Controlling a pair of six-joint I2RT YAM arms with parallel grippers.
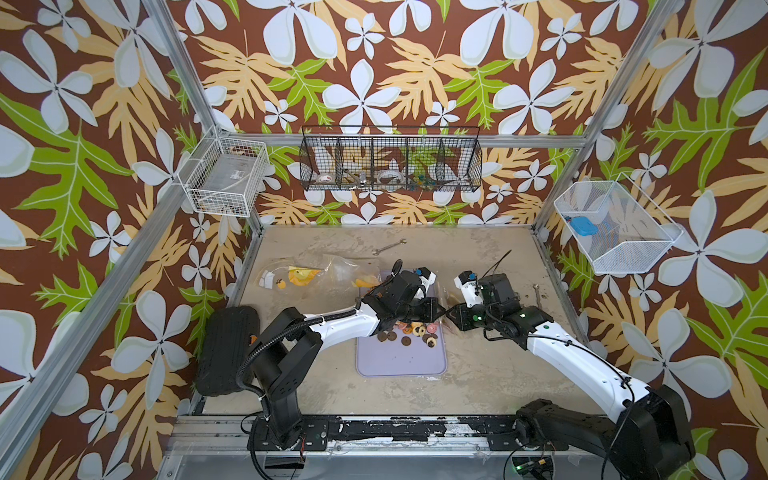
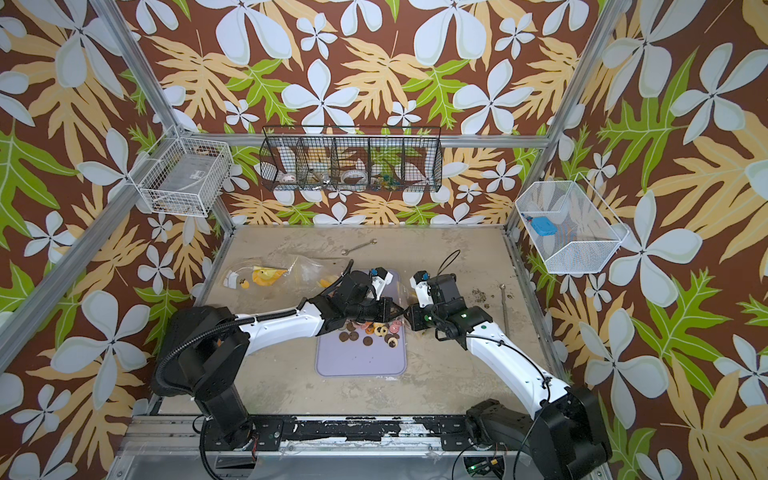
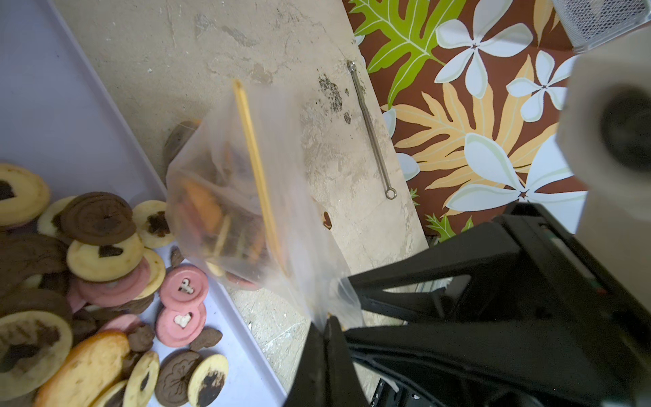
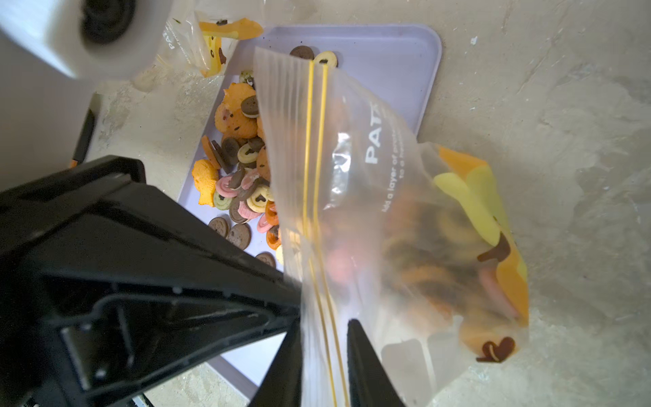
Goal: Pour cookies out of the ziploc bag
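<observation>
A translucent ziploc bag (image 4: 434, 257) with a yellow zip and cookies inside stands at the right edge of the lilac tray (image 4: 407, 54), between my grippers. My left gripper is shut on the bag's top edge. My right gripper is part open around the bag's zipper strip from the other side, its fingers on either side of the plastic. Loose cookies (image 3: 108, 230) of brown, cream, pink and orange lie piled on the tray.
Empty-looking bags (image 1: 304, 273) lie at the back left, a wrench (image 1: 388, 245) behind them, another tool (image 1: 537, 297) at the right. A black case (image 1: 220, 352) lies left. Wire baskets (image 1: 224, 176) hang on the frame.
</observation>
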